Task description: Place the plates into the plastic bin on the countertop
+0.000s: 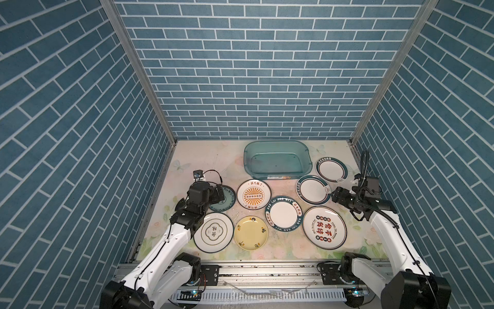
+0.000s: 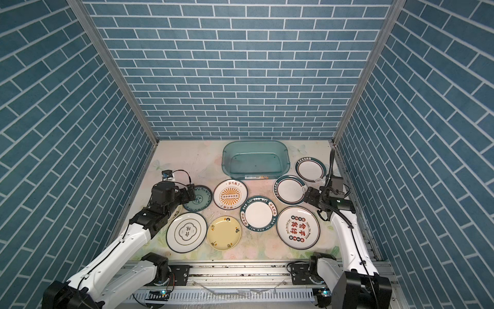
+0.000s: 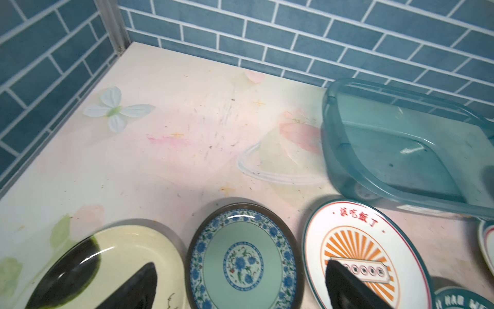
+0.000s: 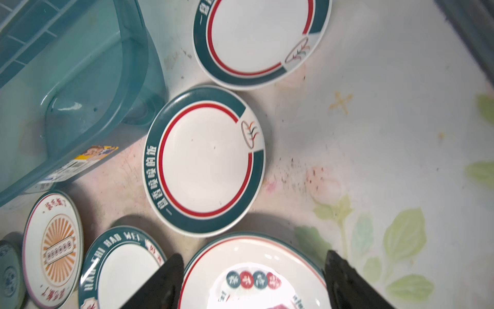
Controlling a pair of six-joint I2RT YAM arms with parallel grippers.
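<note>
The teal plastic bin (image 1: pixel 278 154) stands empty at the back middle of the counter. My left gripper (image 1: pixel 218 194) hangs open over the small blue-green plate (image 3: pixel 244 265), holding nothing. At the right, my right gripper (image 1: pixel 343 196) has its fingers apart over the counter, just right of a teal-rimmed plate (image 4: pixel 203 159). Behind that lies another teal-rimmed plate (image 4: pixel 257 36). The large plate with red characters (image 1: pixel 325 227), the lettered-rim plate (image 1: pixel 284 213), the sunburst plate (image 1: pixel 253 194), the yellow plate (image 1: pixel 251 233) and a black-rimmed white plate (image 1: pixel 213 232) lie flat. A cream plate (image 3: pixel 133 262) is partly hidden.
Tiled walls close in the back and both sides. Free counter (image 3: pixel 169 134) lies at the back left, and another clear strip (image 4: pixel 391 154) runs along the right side. The plates lie close together in the middle.
</note>
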